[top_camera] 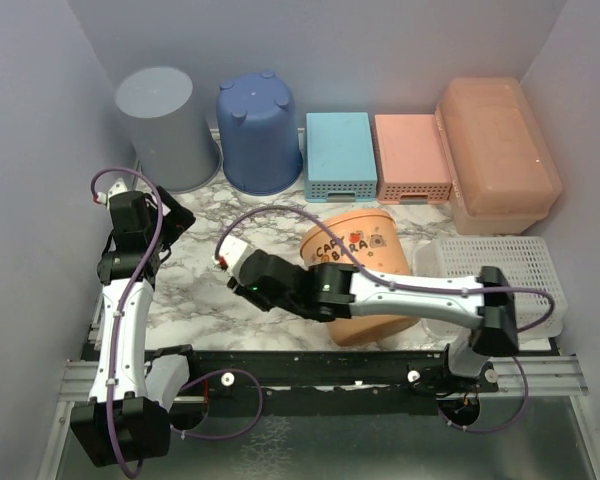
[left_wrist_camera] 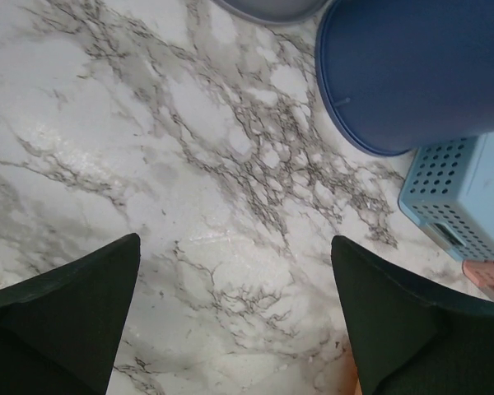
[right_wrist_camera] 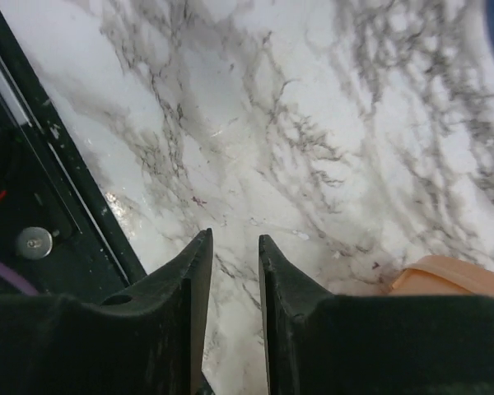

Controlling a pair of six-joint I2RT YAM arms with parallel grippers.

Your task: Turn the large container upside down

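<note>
The large orange container lies on its side on the marble table, partly behind my right arm in the top view, its printed lettering upward. Its edge shows at the lower right of the right wrist view. My right gripper is left of the container, above bare table, part open with its fingertips a short gap apart and nothing seen between them. My left gripper hangs open at the left side over bare marble.
A grey bin, blue bin, teal crate and pink crate line the back. A lidded tub and white basket stand at the right. The left-middle table is clear.
</note>
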